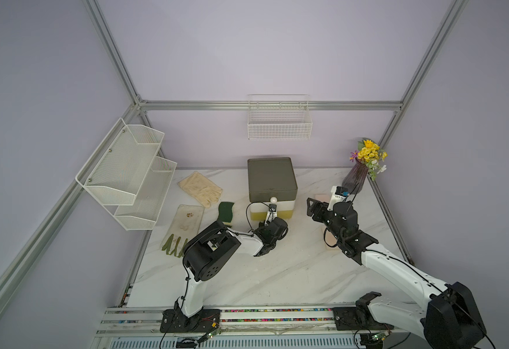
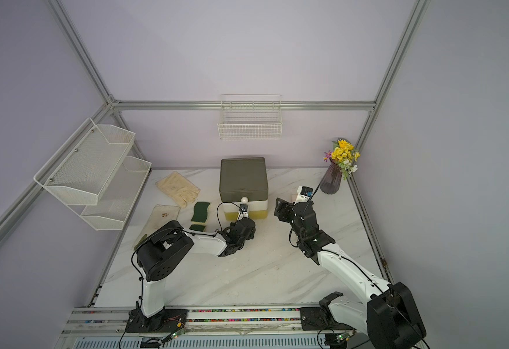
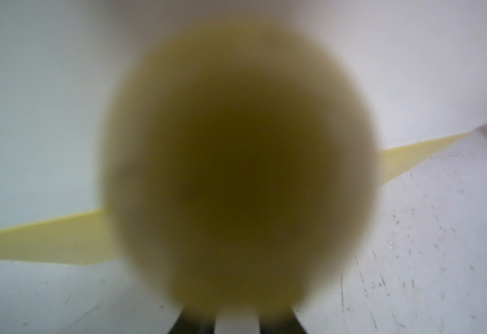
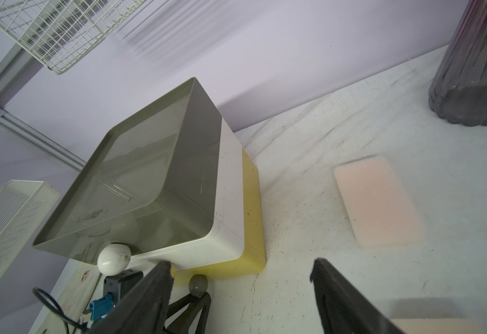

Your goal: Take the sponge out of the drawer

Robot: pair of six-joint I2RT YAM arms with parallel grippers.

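Observation:
A box of drawers point(image 1: 269, 180) stands at the back, olive on top with a white drawer point(image 4: 230, 189) and a yellow drawer point(image 4: 252, 214) below. Both look closed; no sponge shows inside. In the right wrist view my left gripper meets the lower round knob point(image 4: 198, 284). From the left wrist, a blurred yellow-brown knob fills the middle and a gap separates the dark fingers point(image 3: 195, 323) at the bottom; whether they grip it is hidden. My right gripper is open and empty, to the right of the box.
Left of the box lie a dark green pad point(image 1: 225, 211), a cloth glove point(image 1: 201, 188) and a tray point(image 1: 187, 218) with green utensils. Two pink pads point(image 4: 377, 200) lie on the right, near a flower vase point(image 4: 471, 83). The front middle of the table is clear.

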